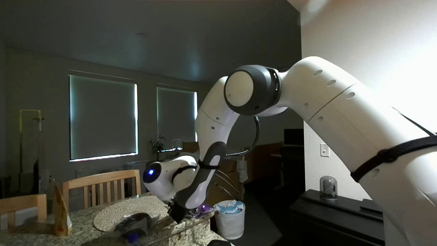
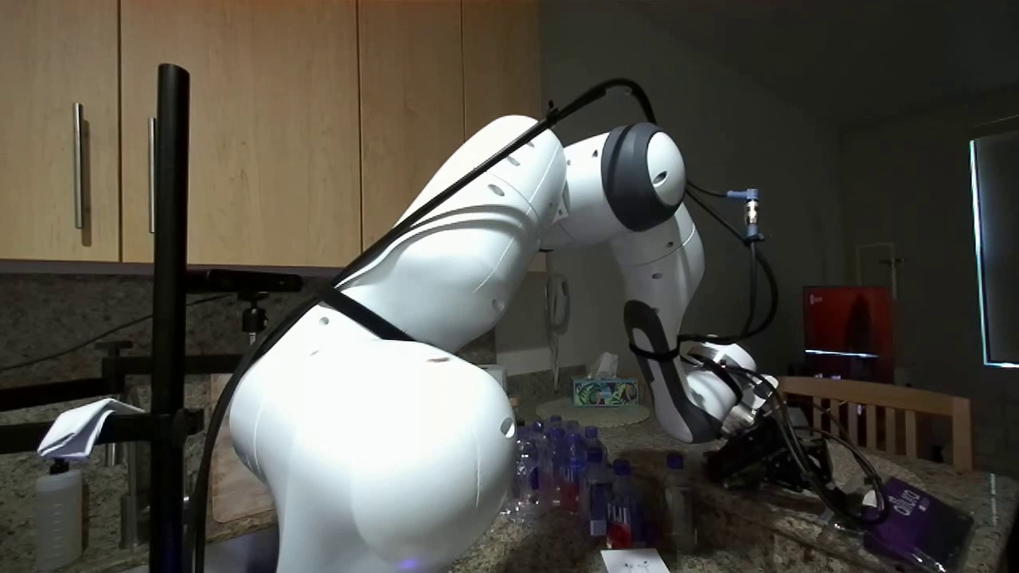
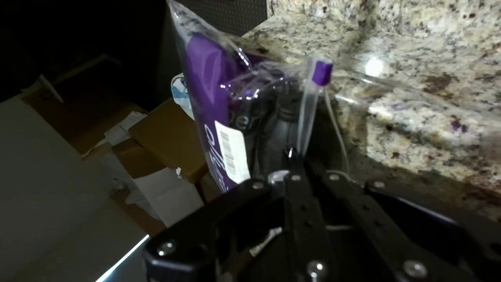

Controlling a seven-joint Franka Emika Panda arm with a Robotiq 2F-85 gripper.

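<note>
A clear plastic bag with a purple panel and a white barcode label, the purple bag (image 3: pixel 209 80), fills the upper middle of the wrist view. Dark contents show through its clear side. My gripper is shut on the purple bag's clear plastic; the exact pinch is dark and hard to make out. From the second exterior view, the bag (image 2: pixel 919 520) hangs low at the counter's right side, close to the gripper. The first exterior view shows only a bit of purple (image 1: pixel 203 209) behind the dark hand.
A white bin (image 1: pixel 230 221) with a blue-and-white liner stands on the floor past the counter edge. The granite counter (image 3: pixel 418 89) bears a round woven mat (image 1: pixel 118 211) and an upright packet (image 1: pixel 61 213). Several bottles (image 2: pixel 573 468) crowd the counter beside the arm.
</note>
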